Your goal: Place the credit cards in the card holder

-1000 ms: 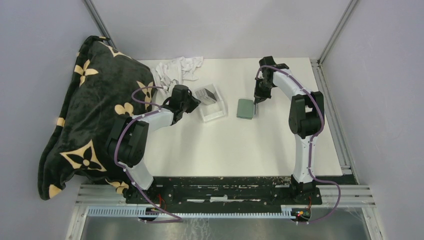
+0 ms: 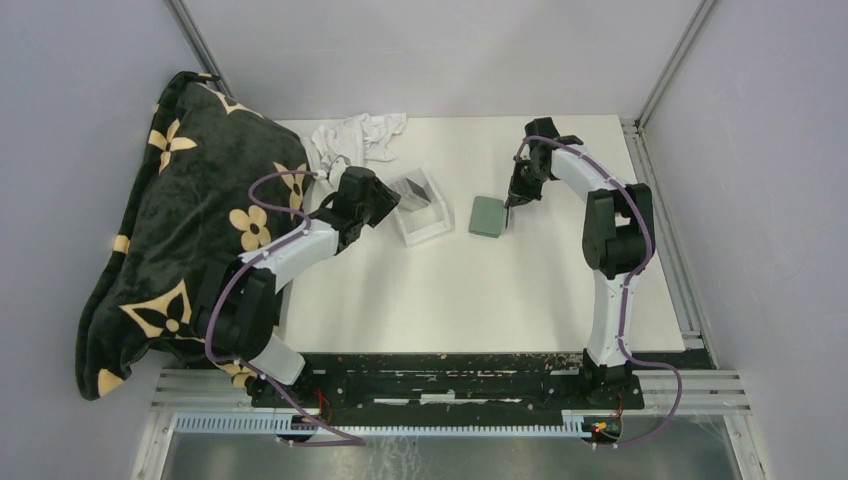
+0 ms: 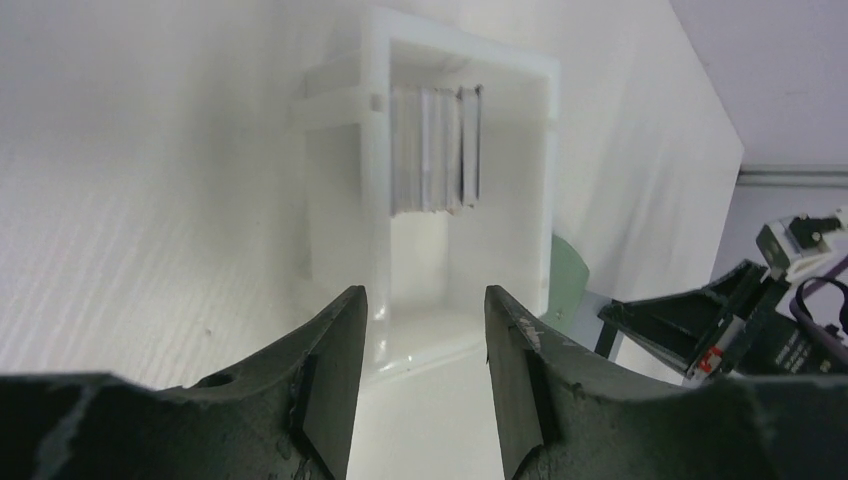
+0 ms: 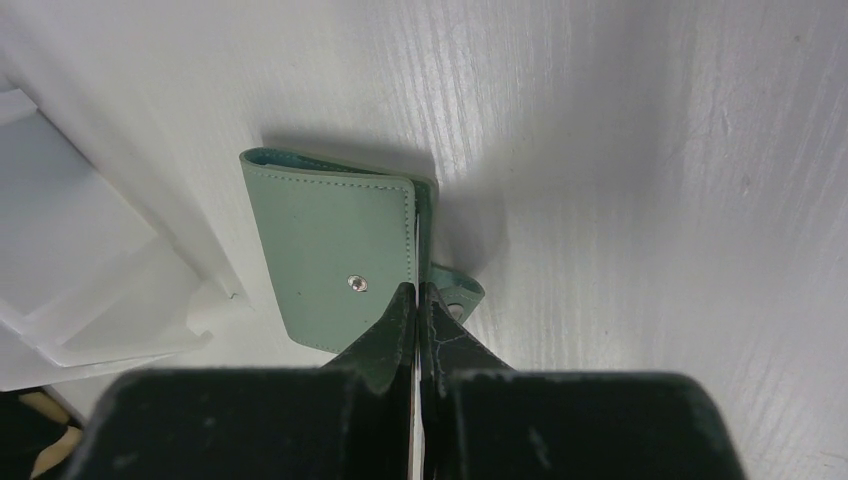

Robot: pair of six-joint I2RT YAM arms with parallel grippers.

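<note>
A green card holder [image 2: 486,217] lies on the table, its snap button facing up in the right wrist view [image 4: 326,250]. My right gripper is shut at the holder's right edge; whether anything thin sits between its fingertips is hard to tell. Several white cards [image 3: 432,148] stand in a row inside the white plastic box [image 2: 428,231]. My left gripper is part open above the box's near left side, with nothing between its fingers.
A crumpled white cloth [image 2: 366,135] lies behind the box. A dark flowered blanket [image 2: 190,220] covers the table's left side. The front middle of the table is clear.
The left arm has shifted slightly and its gripper has opened somewhat. The card holder and right gripper have moved slightly left in the top view.
</note>
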